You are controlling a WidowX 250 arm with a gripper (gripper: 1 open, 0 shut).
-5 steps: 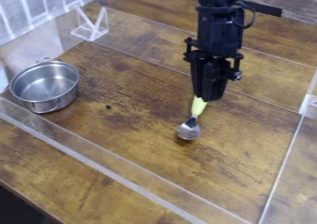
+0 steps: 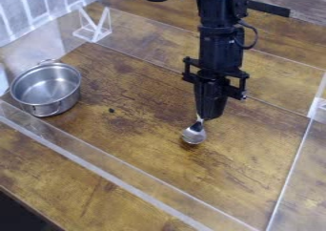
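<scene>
My black gripper (image 2: 211,99) points down over the wooden table, right at the handle end of a metal spoon (image 2: 193,134). The spoon's bowl lies on the wood below the fingers, while its pale green handle is almost wholly hidden behind the gripper. Whether the fingers hold the handle is unclear from this view. A steel pot (image 2: 46,87) with side handles sits at the left.
Clear plastic panels (image 2: 302,168) edge the work area at the right and along the front and back. A small white frame (image 2: 93,27) stands at the back left. The wood around the pot and spoon is largely bare.
The gripper has shifted left and down onto the spoon's handle, which was visible earlier and is now covered. The spoon's bowl and the pot look unmoved.
</scene>
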